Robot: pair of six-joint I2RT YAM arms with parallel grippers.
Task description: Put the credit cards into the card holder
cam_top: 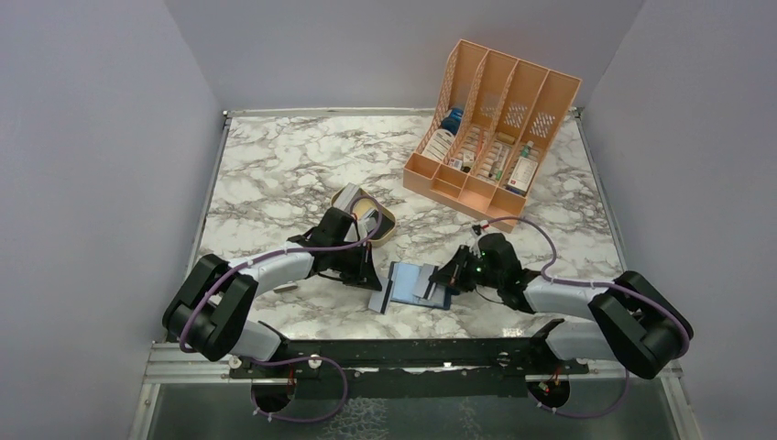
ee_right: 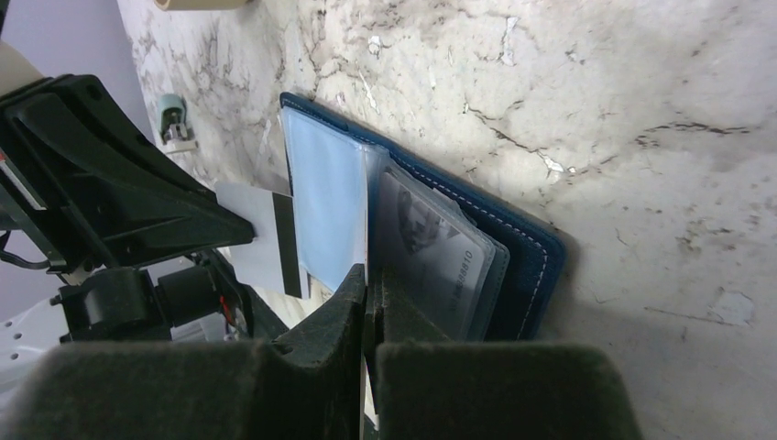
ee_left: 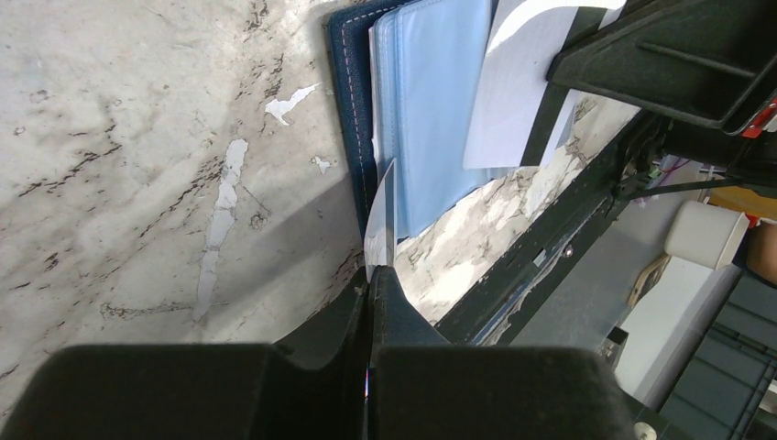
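Observation:
The open card holder (cam_top: pixel 410 282) lies at the table's front middle: dark blue cover, light blue sleeves and a stack of sleeved cards (ee_right: pixel 431 252). My left gripper (cam_top: pixel 370 286) is at its left edge, shut on a striped card, seen edge-on between its fingertips in the left wrist view. My right gripper (cam_top: pixel 438 280) is over the holder, shut on another striped card, which shows as a thin edge in the right wrist view. Whether that card's end is inside a sleeve I cannot tell.
A tan bowl (cam_top: pixel 388 225) holding grey and dark items stands behind the left arm. A large orange organizer (cam_top: pixel 476 197) with bottles and boxes fills the back right. The back left of the marble table (cam_top: pixel 275 165) is clear.

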